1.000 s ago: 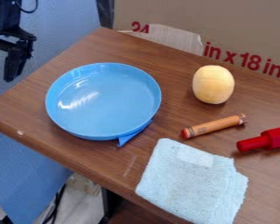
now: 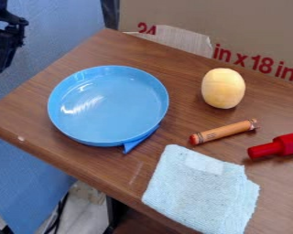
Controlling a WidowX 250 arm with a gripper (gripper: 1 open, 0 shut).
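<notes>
The black gripper [image 2: 3,55] is at the upper left edge, partly out of view, above the blue floor beside the table and clear of everything on it; whether it is open or shut is unclear. A blue plate [image 2: 107,101] lies on the wooden table, with a small blue piece [image 2: 135,143] poking out at its lower right. A pale yellow round object [image 2: 222,88], an orange crayon-like stick [image 2: 222,131], a red cylindrical object [image 2: 275,146] and a folded light blue cloth [image 2: 200,189] are on the right half.
The table [image 2: 149,55] has bare wood behind the plate and along its left edge. A cardboard panel [image 2: 222,27] stands along the back, with a pale sheet [image 2: 168,37] by it.
The gripper has risen and shifted left toward the edge of the view over the last second. The things on the table have not moved.
</notes>
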